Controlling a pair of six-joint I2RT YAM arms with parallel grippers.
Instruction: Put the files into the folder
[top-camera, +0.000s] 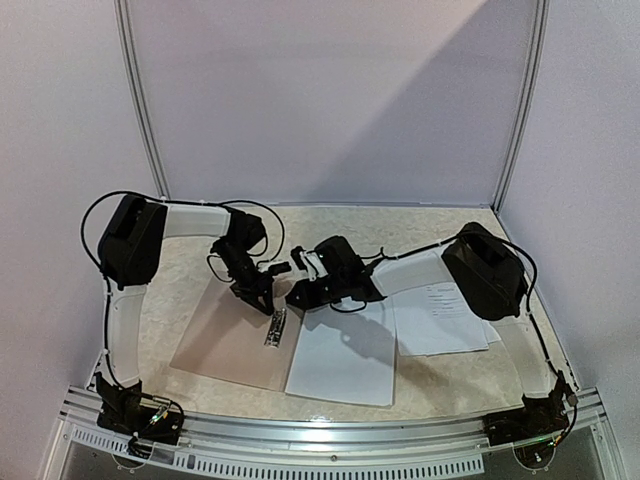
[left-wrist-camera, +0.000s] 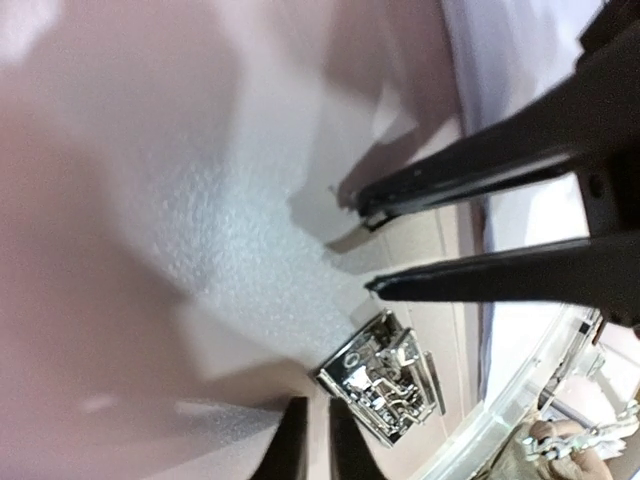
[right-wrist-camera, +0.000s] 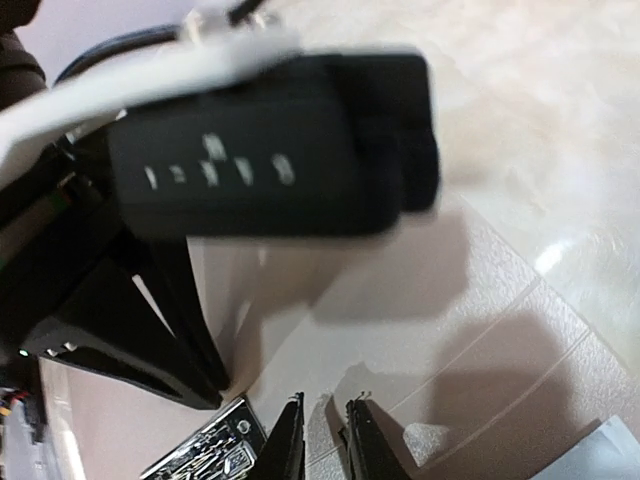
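A pinkish translucent folder cover (top-camera: 220, 340) lies open at left, with a metal clip (top-camera: 275, 328) along its spine side; a white sheet stack (top-camera: 340, 370) adjoins it. My left gripper hangs low over the cover beside the clip (left-wrist-camera: 375, 375), fingers parted, nothing visible between them. My right gripper is low at the clip's side, fingertips close together with nothing seen between them. At the right, printed sheets (top-camera: 440, 330) lie partly behind the right arm.
Both arms meet closely over the folder's middle, the left wrist just left of the right. Bare table (top-camera: 340, 225) shows along the back and a strip at the front right.
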